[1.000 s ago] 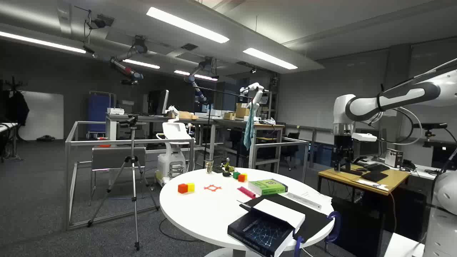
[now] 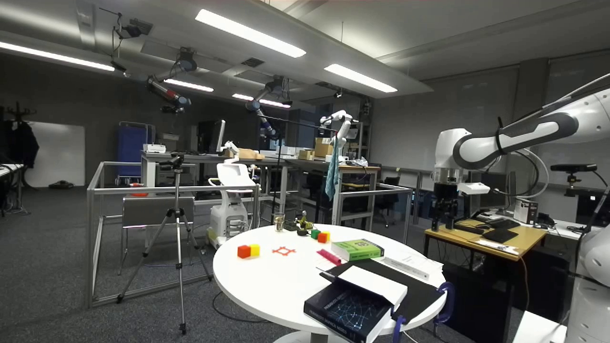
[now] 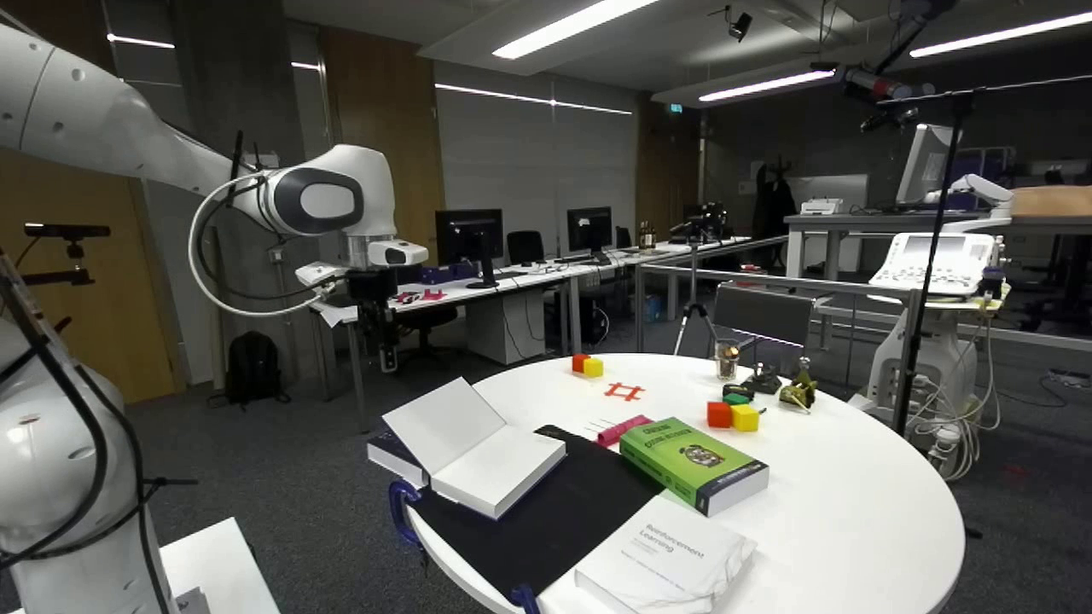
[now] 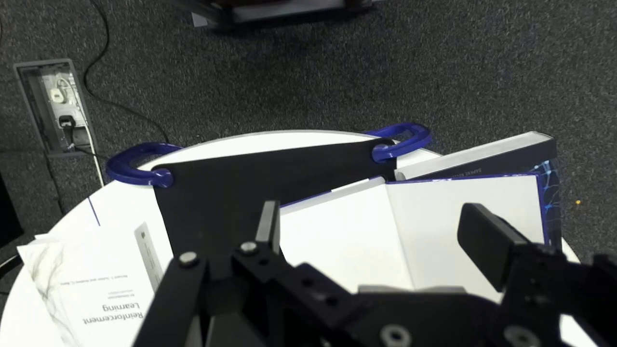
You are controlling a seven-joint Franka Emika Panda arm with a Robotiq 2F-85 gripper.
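Observation:
My gripper stands open, its two fingers wide apart with nothing between them. In the exterior views the gripper (image 2: 443, 217) hangs pointing down, above table height at the arm's side of the round table. Beneath it in the wrist view lies an open book (image 4: 344, 240) with blank white pages, partly hidden by the fingers. That book rests partly on a black mat (image 4: 214, 191), and its raised side leans over a dark blue book (image 2: 346, 311). A green book (image 3: 696, 455) and a white "Reinforcement Learning" book (image 3: 665, 558) lie nearby.
Blue clamps (image 4: 118, 168) grip the edge of the white table (image 2: 269, 286). A pink roll (image 3: 622, 430), a red lattice piece (image 2: 284, 250), coloured cubes (image 2: 244, 251) and a glass (image 2: 279, 223) sit farther off. One wide stretch of tabletop is bare.
In exterior view 1 the arm and gripper have shifted left, towards the table, and slightly lower at the wrist. The books and other table items have stayed put.

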